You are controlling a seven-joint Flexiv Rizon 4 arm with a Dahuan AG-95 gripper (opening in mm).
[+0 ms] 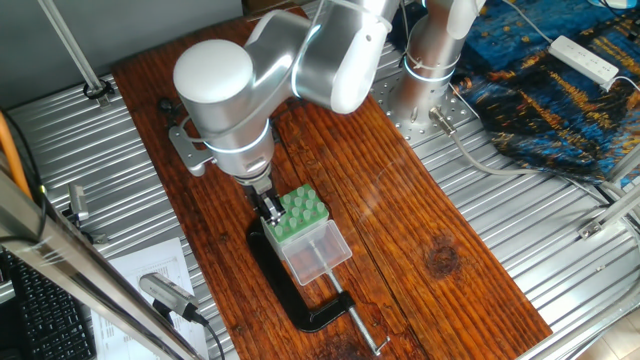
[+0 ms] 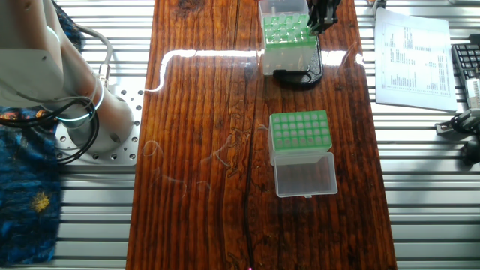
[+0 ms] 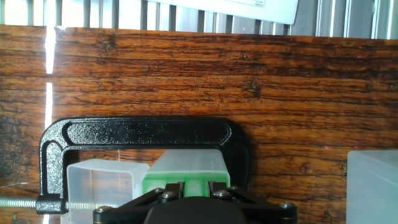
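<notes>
A rack box with a green top [image 1: 300,212] and rows of round caps stands on the wooden table, its clear lid [image 1: 318,252] hinged open. My gripper [image 1: 271,212] is low at the box's left edge, pointing down. From the wrist view, the two fingers [image 3: 217,188] stand apart, with only the rack's green showing between them; the very tips are partly hidden. Another box with a green gridded top [image 2: 300,131] is seen in the second exterior view, its clear lid [image 2: 306,176] open too.
A black C-clamp [image 1: 285,285] lies around the capped rack, its screw reaching under the open lid. Printed sheets [image 2: 412,60] lie beyond the table edge. Bare wood [image 1: 400,220] stretches to the right of the clamp.
</notes>
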